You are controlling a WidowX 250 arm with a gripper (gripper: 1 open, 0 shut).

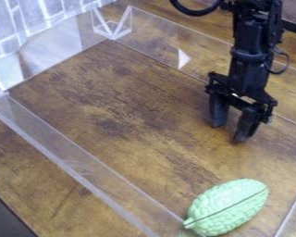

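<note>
My black gripper (232,120) hangs upright at the right of the camera view, its two fingertips low over the wooden floor of a clear-walled enclosure. The fingers stand part way apart, and I see nothing clearly between them. A pale green, ridged bitter-melon-like object (225,208) lies near the front right, below and apart from the gripper.
Clear plastic walls (58,157) bound the wooden surface (114,111) at left, back and right. The middle and left of the enclosure are bare. A grey-and-white brick-patterned surface shows beyond the back left corner.
</note>
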